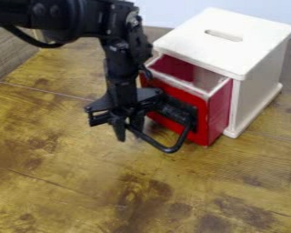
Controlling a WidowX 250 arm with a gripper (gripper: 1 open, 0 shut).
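A white cabinet (251, 59) stands at the upper right with a red-fronted drawer (210, 116) pulled out toward the left, its white rim and red interior visible from above. My black gripper (121, 122) hangs low over the wooden floor, just left of the drawer front, with its fingers at the drawer's black looping handle. Whether its fingers are open or shut is unclear against the dark body.
The wooden floor (87, 187) is clear across the front and left. A light board or wall edge lies at the upper left, and a pale wall stands behind the cabinet.
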